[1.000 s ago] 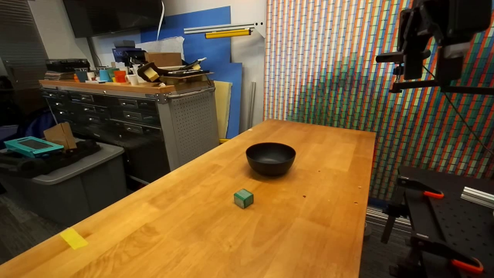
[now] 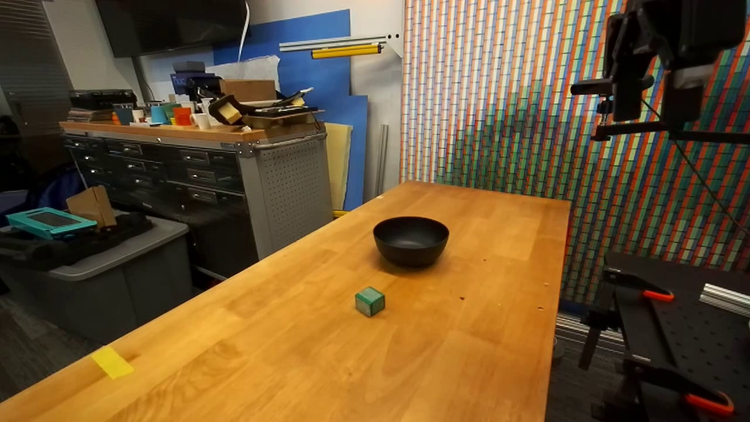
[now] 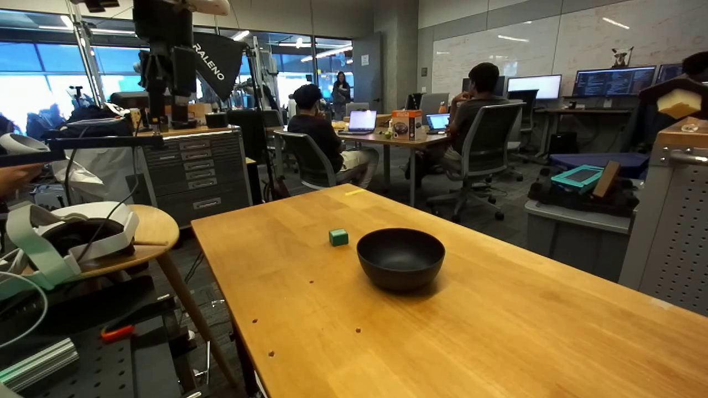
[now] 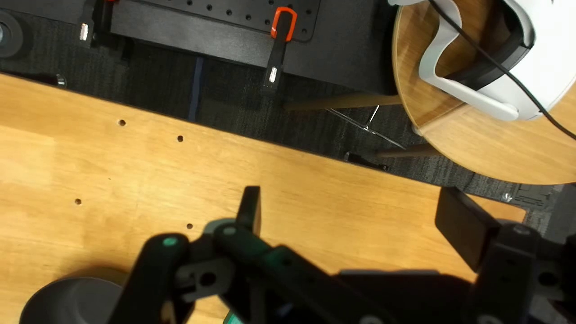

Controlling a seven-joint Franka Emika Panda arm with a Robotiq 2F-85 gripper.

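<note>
A small green cube (image 2: 370, 301) rests on the wooden table, a short way from a black bowl (image 2: 411, 241). In the second exterior view the cube (image 3: 338, 237) stands left of and behind the bowl (image 3: 401, 259), not touching it. My gripper (image 2: 657, 105) hangs high at the upper right of the first exterior view, well away from both. In the wrist view the gripper is open, its fingers wide apart with only table between. Part of the bowl (image 4: 75, 302) shows at lower left there; a green sliver of the cube (image 4: 232, 318) peeks out beneath the gripper.
The table (image 2: 281, 351) is otherwise clear apart from a strip of yellow tape (image 2: 112, 361). Beyond its edge stand a black bench with clamps (image 4: 283, 24) and a round stool (image 4: 502, 151) carrying a white headset (image 4: 545, 59). People sit at desks in the background.
</note>
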